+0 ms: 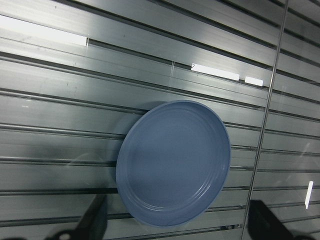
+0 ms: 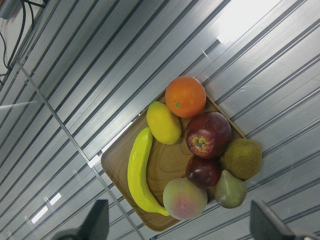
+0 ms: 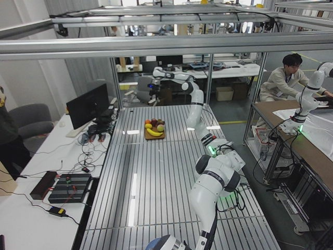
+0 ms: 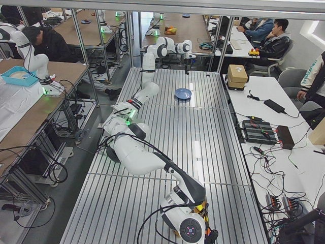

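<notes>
A blue plate lies on the slatted metal table beneath my left gripper, which stands open, empty, its fingers at the lower edge of the left wrist view. A wooden tray of fruit is below my open, empty right gripper: an orange, yellow mango-like fruit, banana, two red fruits, a brown pear-like fruit, a green fruit and a peach. The plate also shows in the camera right view.
The slatted table is mostly clear between plate and tray. A side desk with monitor, boxes and cables runs alongside. The metal frame surrounds the workspace, with people at neighbouring desks.
</notes>
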